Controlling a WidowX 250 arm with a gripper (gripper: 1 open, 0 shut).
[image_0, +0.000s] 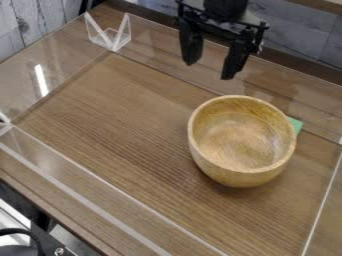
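Note:
My black gripper (214, 55) hangs at the top centre of the view, above and behind a large tan bowl (241, 160). Its two dark fingers point downward, spread apart, and I see nothing between them. The bowl is empty and sits on the wooden table (107, 130). A small green object (294, 125) lies at the bowl's right side, partly hidden by it.
Clear tape or plastic (114, 35) marks the upper left of the table. The left and front of the table are clear. A black cable (20, 240) shows at the bottom left corner.

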